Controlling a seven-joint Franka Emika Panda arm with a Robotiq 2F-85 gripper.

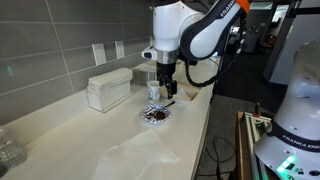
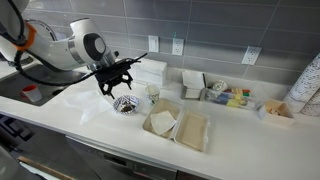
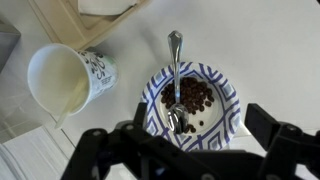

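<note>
In the wrist view, a blue-and-white patterned bowl holds brown beans. A metal spoon lies in it, its handle reaching over the rim toward the top of the view. My gripper stands open above the bowl, its two dark fingers wide apart on either side with nothing gripped. In exterior view 1 the gripper hangs over the bowl. A white cup with a patterned outside and something pale inside stands close beside the bowl.
Cardboard trays lie right of the bowl in exterior view 2. Behind are a white box, an open box and colourful packets. A pale sheet covers part of the front counter.
</note>
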